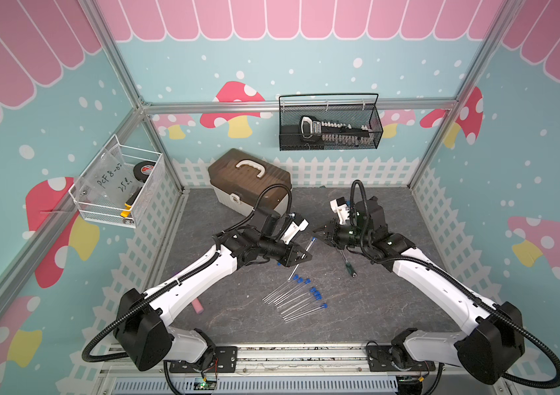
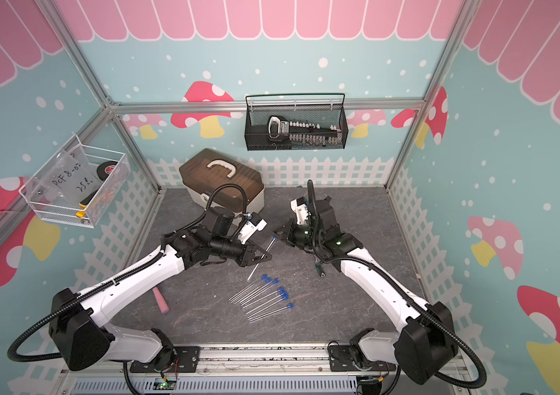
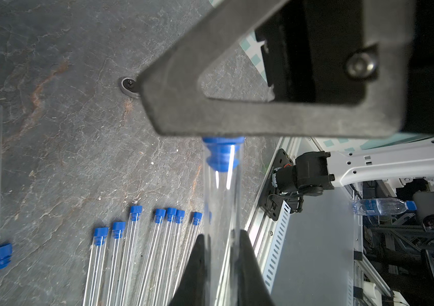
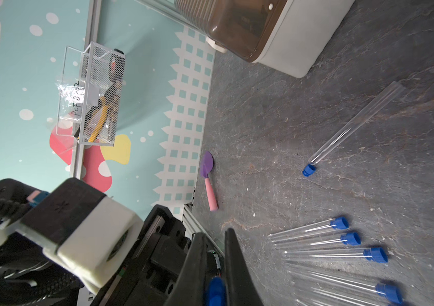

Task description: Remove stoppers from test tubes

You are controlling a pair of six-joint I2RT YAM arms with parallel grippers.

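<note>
My left gripper is shut on a clear test tube [image 3: 222,204] below its blue stopper [image 3: 222,155]. In the top left view this tube stands tilted across the left gripper [image 1: 304,255], stopper end toward the right arm. My right gripper is at that end; its fingers stand either side of the blue stopper [image 4: 216,294], a narrow gap showing. Whether they press on it I cannot tell. Several stoppered tubes [image 4: 329,255] lie side by side on the table. Apart from them lies an unstoppered tube [image 4: 357,122], a loose blue stopper [image 4: 308,169] by its rounded end.
A brown-lidded toolbox [image 1: 250,181] stands at the back left. A green-handled screwdriver [image 1: 349,268] lies below the right arm, and a pink-handled spoon [image 4: 209,188] lies at the left. The table's right side looks clear.
</note>
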